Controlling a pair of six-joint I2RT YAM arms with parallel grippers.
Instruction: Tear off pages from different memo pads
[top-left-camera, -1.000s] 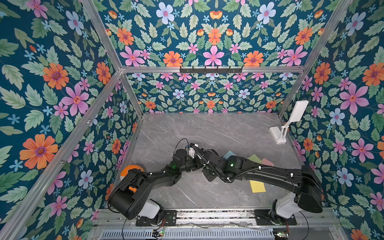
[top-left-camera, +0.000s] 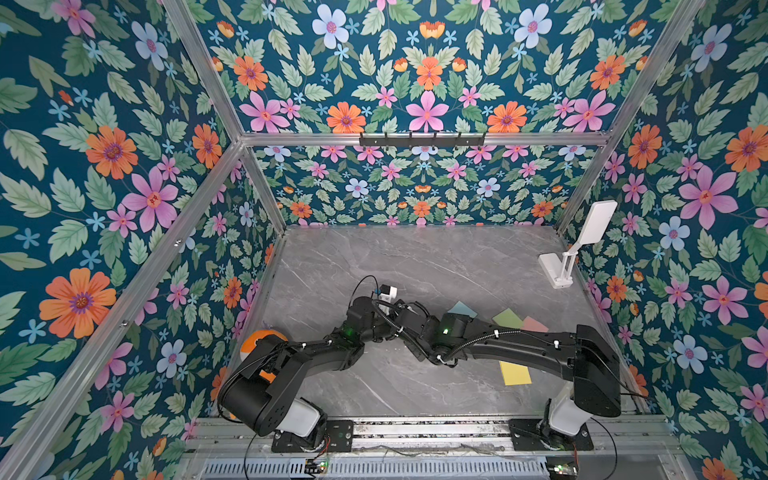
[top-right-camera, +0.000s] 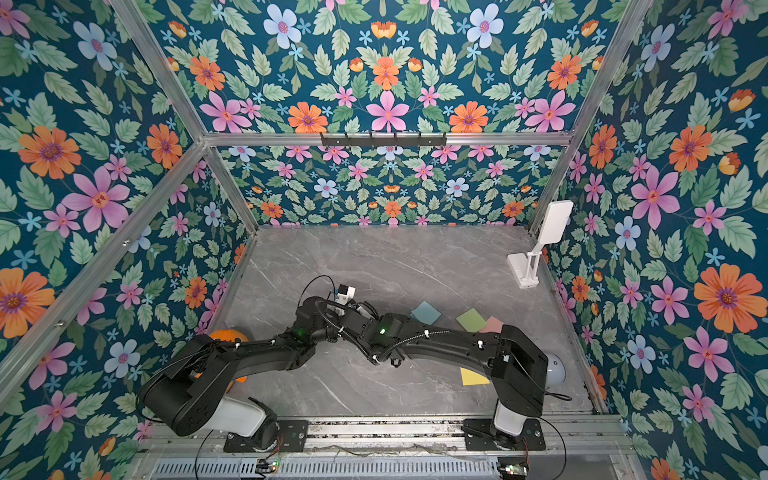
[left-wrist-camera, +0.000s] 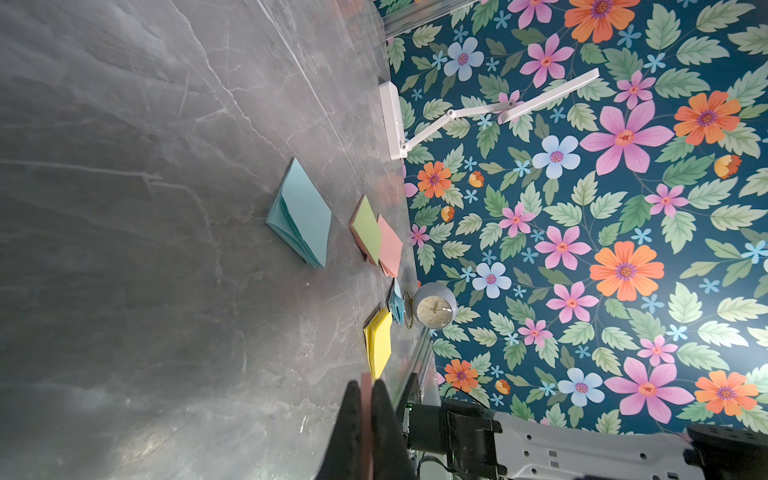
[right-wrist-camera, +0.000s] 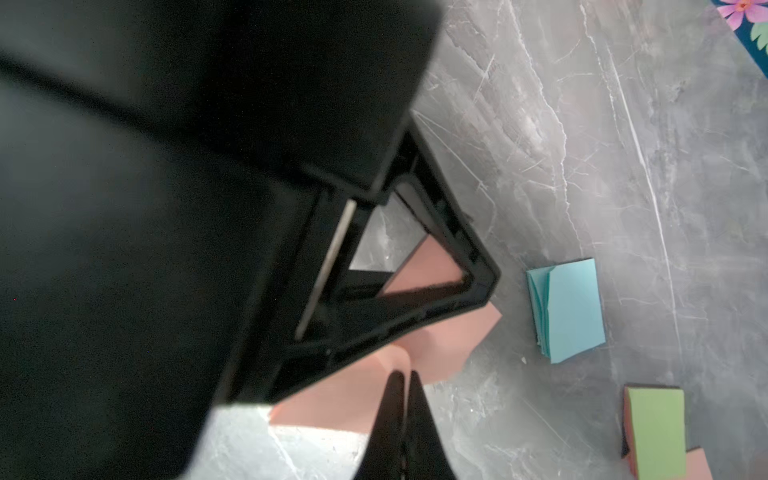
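Pink paper (right-wrist-camera: 436, 344) is held by its middle in my left gripper, which is shut with a thin pink edge showing between its fingers. In the right wrist view, a dark left finger (right-wrist-camera: 384, 328) crosses the paper, which looks bent. My right gripper is shut with its tips against or just in front of the paper's lower edge; nothing clearly shows between them. Memo pads lie on the table: blue (left-wrist-camera: 306, 216), green (left-wrist-camera: 367, 229), pink (left-wrist-camera: 389, 245) and yellow (left-wrist-camera: 377, 340). The overhead views hide both fingertips behind the arms.
Another small blue pad (left-wrist-camera: 397, 302) lies beyond the yellow one. A white lamp (top-left-camera: 560, 268) stands at the right and an orange object (top-left-camera: 264, 340) at the left. A round grey object (top-right-camera: 553, 372) sits behind the right arm. The table's back is clear.
The right arm has shifted left, and its wrist has turned and come in closer across the left gripper. The left arm and the pads stay where they were.
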